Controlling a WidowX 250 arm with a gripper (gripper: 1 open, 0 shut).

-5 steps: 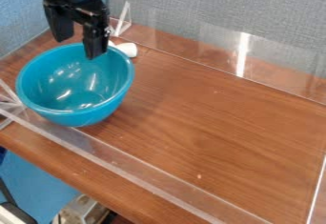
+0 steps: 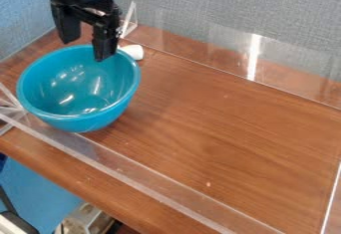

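My black gripper hangs at the top left, over the back part of a teal plastic bowl, with its fingers spread open and nothing seen between them. The bowl rests at the left of the wooden table. A small white object lies behind the bowl, to the right of my gripper.
The middle and right of the table are bare. Clear panels edge the back and front. Clear braces stand at the left and behind my gripper. Below the front edge at the lower left is a blue surface with some hardware.
My gripper has shifted very slightly over the last second, staying above the bowl. The bowl and the white object have not visibly moved.
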